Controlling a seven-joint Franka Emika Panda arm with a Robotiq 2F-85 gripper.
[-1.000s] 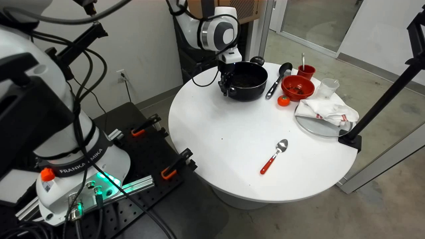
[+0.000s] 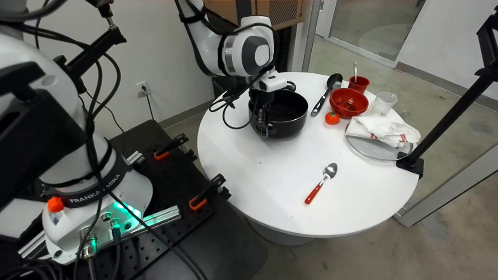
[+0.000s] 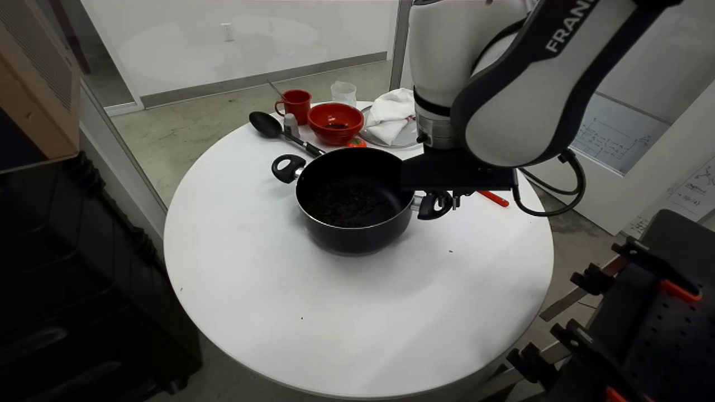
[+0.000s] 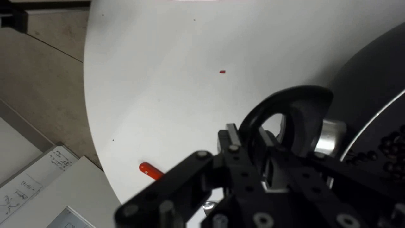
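Observation:
A black two-handled pot [image 3: 355, 239] with small dark pieces [image 3: 348, 204] inside is on the white round table [image 3: 322, 321]; whether its base touches the tabletop everywhere cannot be told. My gripper is shut on the outer loop of the near pot handle [image 4: 309, 102], with a finger on each side of the loop. In exterior view 1 the gripper [image 2: 263, 125] points down at the pot's left side. The arm hides part of the pot's rim in exterior view 2.
A red-handled spoon [image 2: 322, 182] lies on the table's near half. To the right of the pot are a black ladle [image 2: 327, 95], a red bowl [image 2: 345, 109], a red mug [image 2: 358, 84], a tomato [image 2: 332, 118], a clear cup [image 2: 384, 102] and a white cloth [image 2: 385, 128]. The near left tabletop is clear.
In exterior view 1, the pot and my gripper have moved together toward the table's near side, down and slightly left in the picture. The other tabletop objects have stayed put.

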